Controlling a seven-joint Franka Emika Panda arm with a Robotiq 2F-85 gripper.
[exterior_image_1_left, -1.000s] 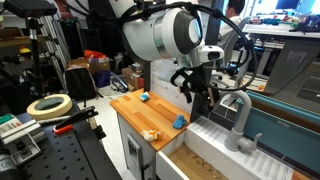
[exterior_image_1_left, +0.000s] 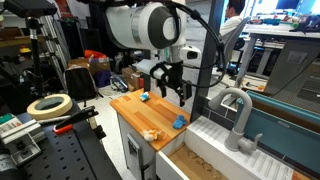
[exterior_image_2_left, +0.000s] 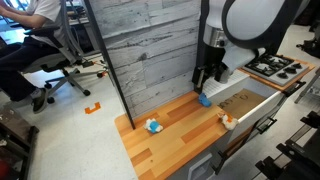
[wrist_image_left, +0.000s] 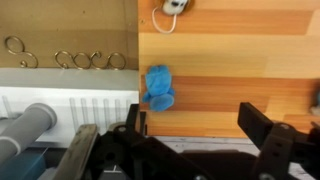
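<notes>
My gripper stands open above the wooden counter, its two dark fingers wide apart with bare wood, a counter edge and, near the left finger, a small blue plush-like thing seen between them. A small blue plush-like thing (wrist_image_left: 159, 88) lies on the wood just beyond the left finger in the wrist view; in exterior view 1 the blue thing (exterior_image_1_left: 180, 122) is below the gripper (exterior_image_1_left: 185, 94), clearly apart from it. A white and orange toy (exterior_image_2_left: 228, 121) rests near the open drawer (exterior_image_2_left: 241, 103). Farther along the counter sits a blue and white toy (exterior_image_2_left: 153, 126).
The drawer's inside (wrist_image_left: 70, 30) shows dark curly marks or hooks. Beside the counter are a white ribbed drainboard (exterior_image_1_left: 215, 140) and a grey tap (exterior_image_1_left: 240, 125). A dark post (exterior_image_2_left: 108, 60) and white plank wall (exterior_image_2_left: 160, 50) stand behind. Mid-counter wood is free.
The arm has swung left in exterior view 1, carrying the gripper from beside the tap to over the wooden counter. The toys and drawer have stayed where they were.
</notes>
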